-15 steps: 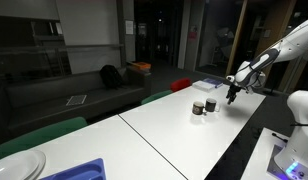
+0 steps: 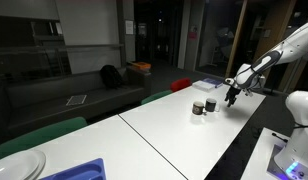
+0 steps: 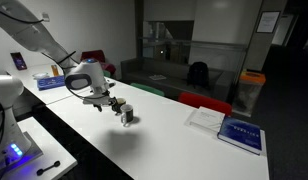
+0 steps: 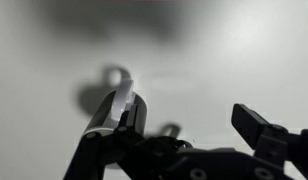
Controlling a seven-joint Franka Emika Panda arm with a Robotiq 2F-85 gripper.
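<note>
My gripper stands open, its two dark fingers wide apart with bare table between their tips. In the wrist view a dark, round mug (image 4: 134, 112) shows partly behind the left finger, with a white strip at its rim; whether the finger touches it, I cannot tell. Exterior view 1 has my gripper (image 2: 233, 98) low over the far right of the white table, right of a dark mug (image 2: 210, 105) and a brown-and-white mug (image 2: 198, 108). From the other side, the gripper (image 3: 98, 103) is left of a mug (image 3: 127, 115) and a darker one (image 3: 118, 105).
A blue tray (image 2: 76, 170) and white plates (image 2: 19, 163) sit at the near left of the table in exterior view 1. A blue book (image 3: 242, 134) lies at the far right in exterior view 2. Much of the white table (image 2: 134, 145) is clear.
The arm's wrist looks slightly turned, with the gripper in nearly the same place above the table. The mugs have not moved.
</note>
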